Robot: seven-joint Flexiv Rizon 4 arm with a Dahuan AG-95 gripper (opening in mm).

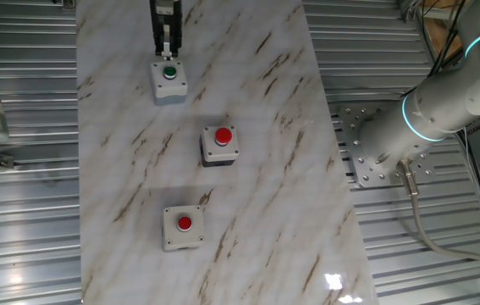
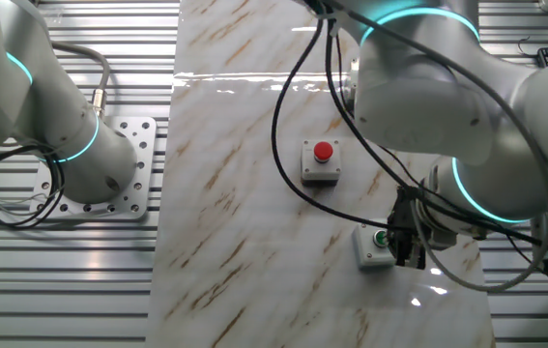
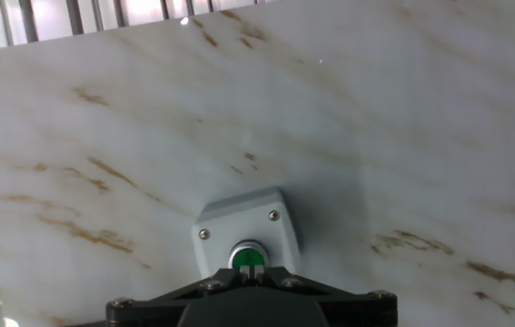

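Observation:
A grey box with a green button (image 1: 170,73) stands at the far end of the marble table. My gripper (image 1: 168,57) is just above the button's far side, its fingers drawn together. In the wrist view the fingertips meet in front of the green button (image 3: 249,258) and hide its near part; no object shows between them. Whether they touch the button cannot be told. Exterior view 2 has the gripper (image 2: 410,253) beside the green button (image 2: 381,238), partly covering its box.
One red-button box (image 1: 219,146) sits mid-table, and another box with a red button (image 1: 184,224) stands nearer the front. Bare marble lies between the boxes. The robot base (image 1: 392,148) is beyond the table's right edge.

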